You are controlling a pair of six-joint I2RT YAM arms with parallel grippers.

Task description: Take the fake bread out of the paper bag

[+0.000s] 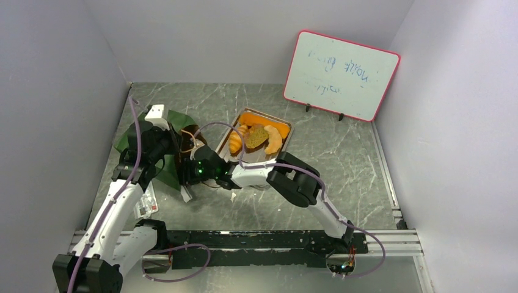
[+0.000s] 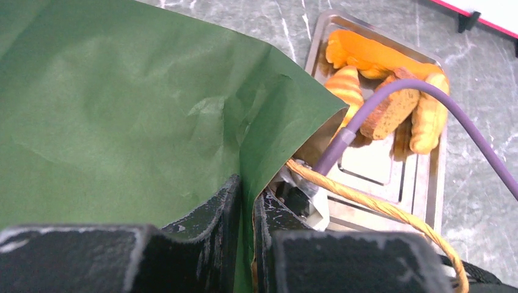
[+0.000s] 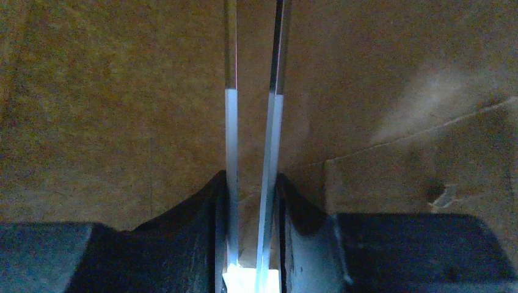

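The green paper bag lies on its side at the left of the table, its brown mouth facing right. My left gripper is shut on the bag's edge, with green paper pinched between its dark fingers. My right gripper is inside the bag, fingers slightly apart; a narrow gap with brown paper behind it shows between the pale strips along them. Only the brown inner wall surrounds it there, and no bread shows inside. Several fake breads, including a striped croissant and a seeded piece, rest on the metal tray.
The metal tray stands right of the bag mouth. A twisted paper handle crosses near the mouth. A purple cable loops above the right arm. A whiteboard leans at the back right; the right side of the table is clear.
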